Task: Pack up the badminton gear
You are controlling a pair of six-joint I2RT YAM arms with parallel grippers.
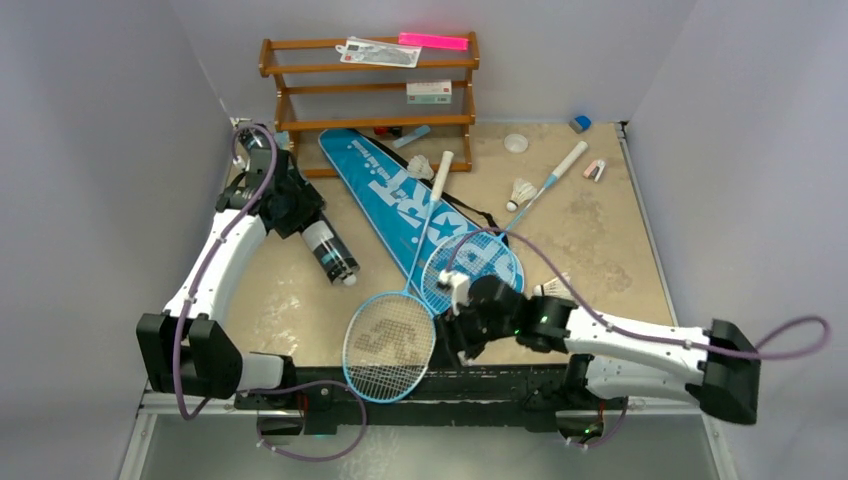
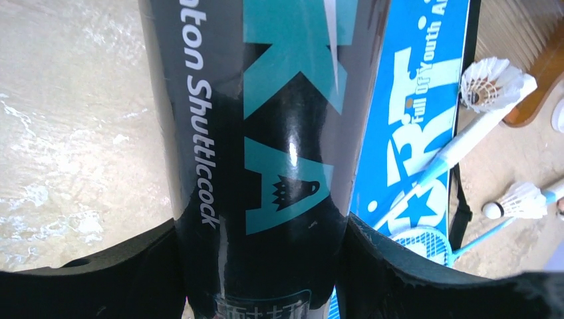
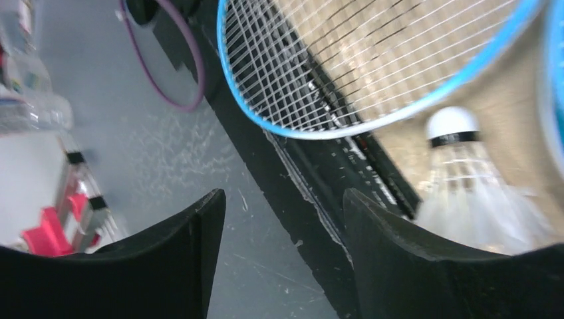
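Observation:
My left gripper is shut on the dark shuttlecock tube (image 2: 292, 100), which in the top view lies slanted over the left of the table with a white tip at its near end. My right gripper is partly open and holds nothing; beyond its fingers, a shuttlecock (image 3: 459, 173) lies near the table's front edge. One blue racket (image 1: 390, 350) overhangs that edge. A second racket (image 1: 545, 185) rests partly on the blue racket bag (image 1: 385, 195). More shuttlecocks lie by the bag (image 1: 420, 168), by the second racket's shaft (image 1: 522, 193) and behind the right arm (image 1: 553, 287).
At the back stands a wooden rack (image 1: 370, 125) with a white box (image 1: 429, 92) and a pink case (image 1: 433, 41). A round clear lid (image 1: 516, 143) and a blue block (image 1: 580, 124) lie at the back right. The table's right side is mostly clear.

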